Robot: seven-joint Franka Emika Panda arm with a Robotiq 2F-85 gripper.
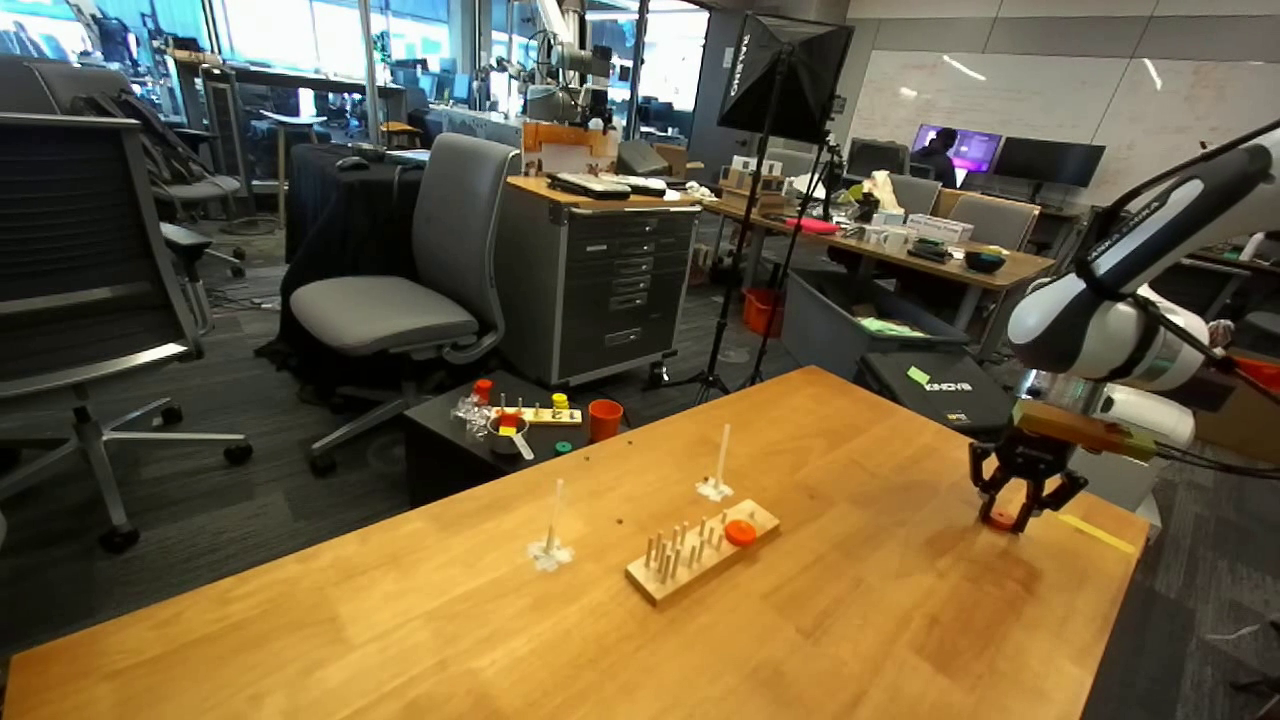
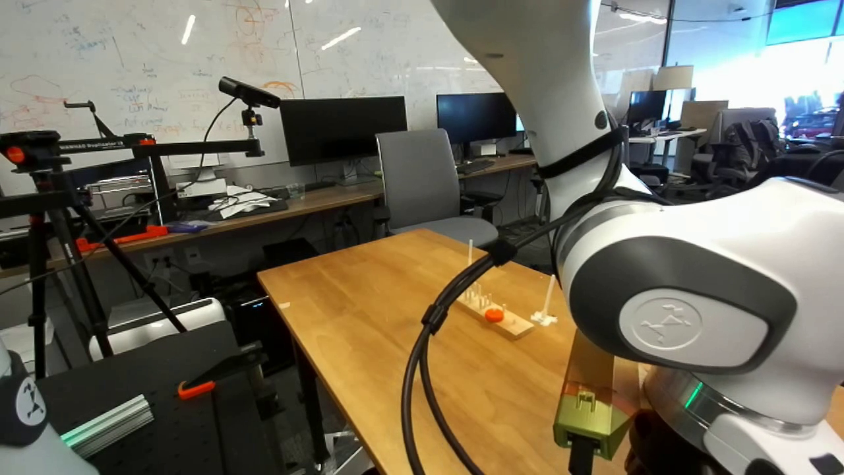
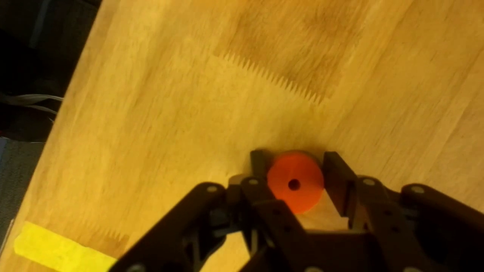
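A small orange-red disc [image 3: 295,182] with a centre hole lies at the table's end, pinched between the two black fingers of my gripper. In exterior view 1 the gripper [image 1: 1008,518] points straight down with its fingertips at table height, and the disc [image 1: 999,517] shows between them. Further along the table stands a wooden pegboard [image 1: 672,574] with several pegs. Another orange-red disc [image 1: 740,533] sits toward that board's far end. The gripper is hidden behind the arm in exterior view 2, where the board's disc [image 2: 494,315] is visible.
Two thin upright sticks, one [image 1: 554,516] left of the board and one [image 1: 722,456] behind it, are fixed to the table. Yellow tape [image 3: 63,249] marks the table near the gripper, close to the edge. Table surface between gripper and board is clear.
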